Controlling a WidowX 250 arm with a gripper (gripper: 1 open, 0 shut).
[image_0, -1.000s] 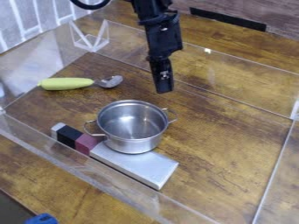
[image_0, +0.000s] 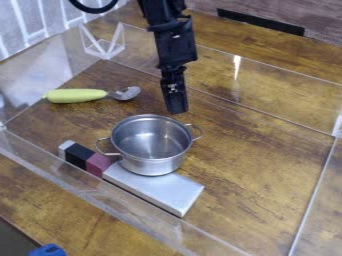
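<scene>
My black gripper (image_0: 173, 104) points down over the wooden surface, open, just behind and above a steel pot (image_0: 151, 142) with two side handles, apart from it. Nothing shows between its fingers. To the left lies a spoon with a pale yellow-green handle (image_0: 75, 95) and a small metal bowl (image_0: 127, 93).
The pot stands by a silver block (image_0: 158, 188) with a black and maroon end. Clear plastic walls edge the work area. A blue object (image_0: 47, 250) is at the bottom left. The wood to the right is bare.
My arm and gripper have shifted left and slightly down toward the pot. The objects on the surface look unchanged.
</scene>
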